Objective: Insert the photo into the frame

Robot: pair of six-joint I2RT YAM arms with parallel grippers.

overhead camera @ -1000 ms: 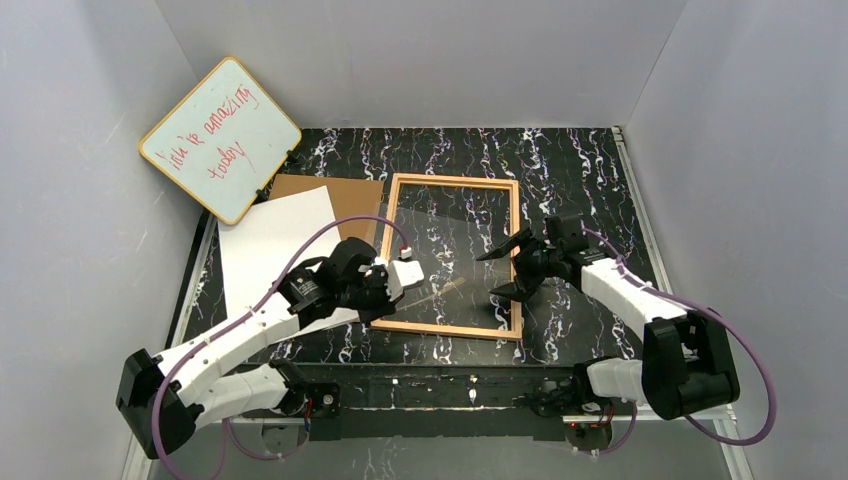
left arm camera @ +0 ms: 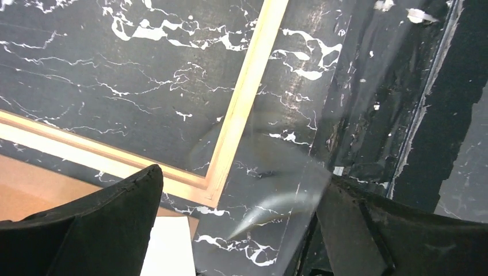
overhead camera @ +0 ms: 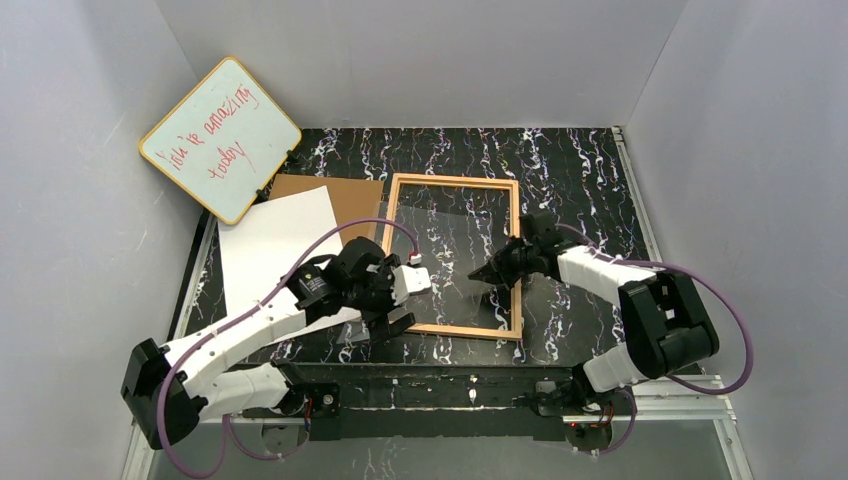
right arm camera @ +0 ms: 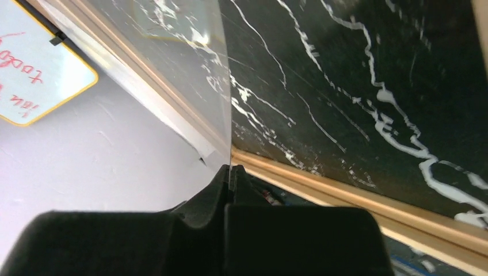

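Observation:
The wooden frame point(overhead camera: 450, 331) lies on the black marbled table, its inside bare and dark in the middle. A clear sheet point(overhead camera: 452, 255) is raised over the frame; its edge runs down to my right gripper in the right wrist view. That gripper is shut on the sheet's edge, above the frame's right side. My left gripper point(overhead camera: 389, 325) stands open near the frame's front left corner. Nothing solid shows between its fingers. No picture side of a photo is visible; a plain white sheet point(overhead camera: 270, 235) lies left of the frame.
A brown board point(overhead camera: 335, 195) lies partly under the white sheet, left of the frame. A whiteboard point(overhead camera: 220, 140) with red writing leans at the back left. The table's right side point(overhead camera: 590, 180) is clear. A dark ledge point(overhead camera: 450, 394) runs along the front.
My right gripper has moved left, over the frame, and gone from open to shut on the clear sheet. The left gripper has opened and shifted slightly right.

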